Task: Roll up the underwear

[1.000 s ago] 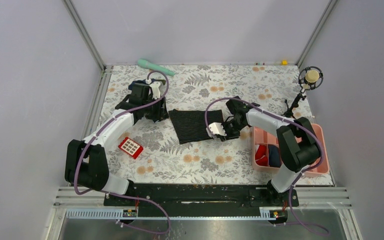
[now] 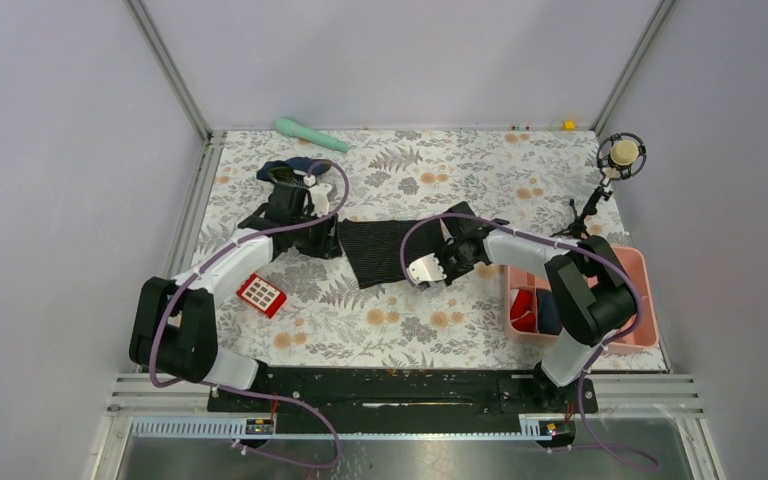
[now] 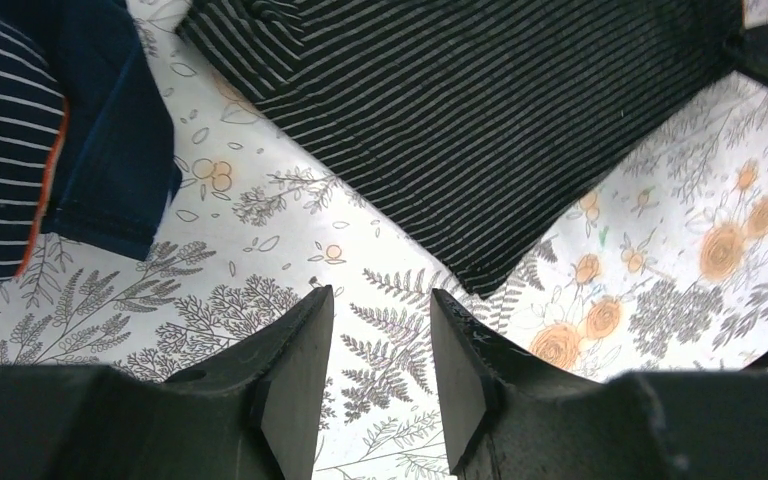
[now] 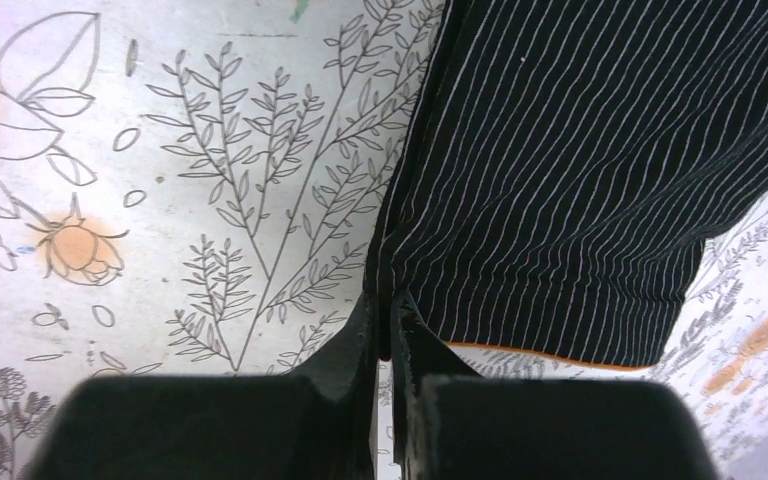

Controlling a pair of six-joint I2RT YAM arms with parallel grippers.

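Observation:
Black striped underwear [image 2: 380, 250] lies spread flat at the middle of the table, one leg reaching up to the right. My right gripper is shut on the edge of the cloth at its right part, where the fabric wrinkles and an orange seam shows. My left gripper is open above bare tablecloth just beside the underwear's left corner, with nothing between its fingers.
Folded navy striped garments [image 3: 60, 150] lie at the back left, near a green microphone [image 2: 310, 135]. A red pad [image 2: 261, 296] sits front left. A pink divided bin [image 2: 635, 270] and a mounted microphone [image 2: 622, 153] stand on the right.
The right gripper has moved slightly toward the front and left along the underwear. The left arm has shifted a little toward the front, toward the cloth's left edge.

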